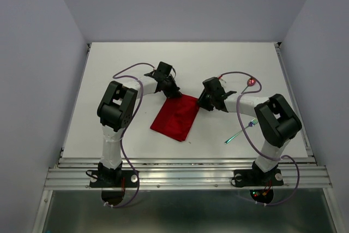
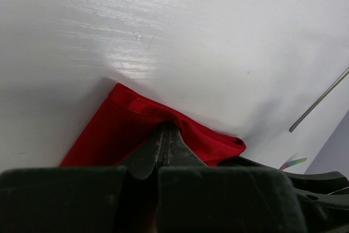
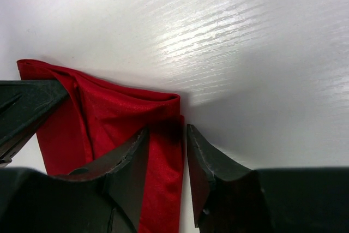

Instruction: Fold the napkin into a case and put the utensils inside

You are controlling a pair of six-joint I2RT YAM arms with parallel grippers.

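Note:
The red napkin (image 1: 175, 118) lies folded in the middle of the white table. My left gripper (image 1: 175, 92) is shut at its top edge; in the left wrist view its tips press into the folded hem of the cloth (image 2: 125, 124), and whether cloth is between them is hidden. My right gripper stands part open over the napkin's right corner, one finger above the red cloth, the other just beside its edge, with nothing visibly held.
A fork (image 1: 240, 131) with a multicoloured handle lies to the right, under the right arm's side. A spoon (image 1: 251, 82) is at the upper right. The table's left and back are clear.

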